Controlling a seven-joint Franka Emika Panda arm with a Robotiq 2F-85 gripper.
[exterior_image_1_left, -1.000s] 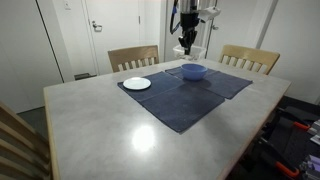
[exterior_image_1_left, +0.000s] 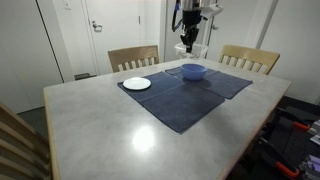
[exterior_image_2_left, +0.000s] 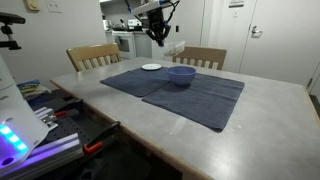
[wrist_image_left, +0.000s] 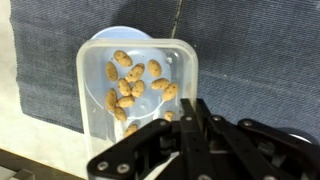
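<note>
A clear plastic container (wrist_image_left: 152, 92) holding several brown, almond-like pieces (wrist_image_left: 137, 72) hangs from my gripper (exterior_image_1_left: 189, 46), which is shut on its rim. The fingers (wrist_image_left: 186, 108) meet the container's right wall in the wrist view. It is held in the air above the far part of the table. Below it in exterior view 1 stands a blue bowl (exterior_image_1_left: 194, 72), also seen in exterior view 2 (exterior_image_2_left: 182, 76). A white plate (exterior_image_1_left: 137, 84) lies to the left. Behind the clear container in the wrist view, a pale round shape is partly hidden; I cannot tell which dish it is.
Dark cloth mats (exterior_image_1_left: 184, 105) lie under the dishes. The near left of the white table (exterior_image_1_left: 90, 125) is bare. Chairs (exterior_image_1_left: 134, 60) stand around the table, some close to its edge.
The arm and the clear container have shifted slightly to the right in exterior view 1. The bowl and the plate have not moved.
</note>
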